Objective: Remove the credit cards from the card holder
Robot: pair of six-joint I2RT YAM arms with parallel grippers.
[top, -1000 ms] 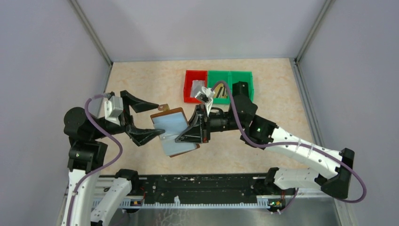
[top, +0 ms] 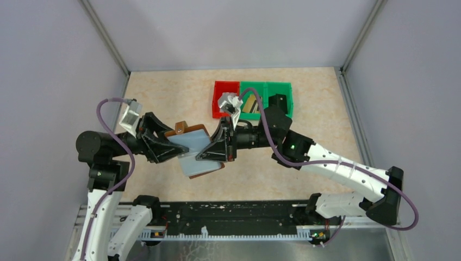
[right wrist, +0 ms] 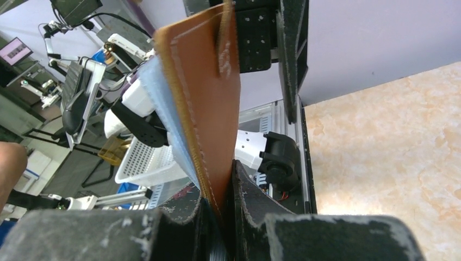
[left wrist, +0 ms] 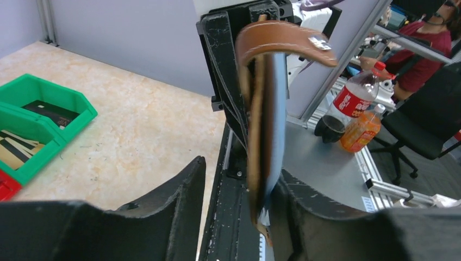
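Note:
The brown leather card holder, with pale blue inner faces [top: 195,140], is held up between my two grippers. My right gripper [top: 202,154] is shut on its right-hand edge; in the right wrist view the leather [right wrist: 217,109] rises from between the fingers. My left gripper [top: 177,141] is part open at the opposite side, near the strap with its snap [top: 181,127]. Seen from the left wrist, the holder [left wrist: 278,119] lies against the right-hand finger [left wrist: 282,217], with a gap to the other finger [left wrist: 190,187]. No separate credit card can be made out.
Behind the arms stand a red bin [top: 219,88] and a green bin [top: 280,86] with two compartments; small flat items and a black object lie in them. The tan tabletop [top: 163,92] is otherwise clear.
My left gripper's fingers have drawn closer together around the holder's strap side. The strap and holder have shifted slightly left, and the right gripper has moved a little left with the holder.

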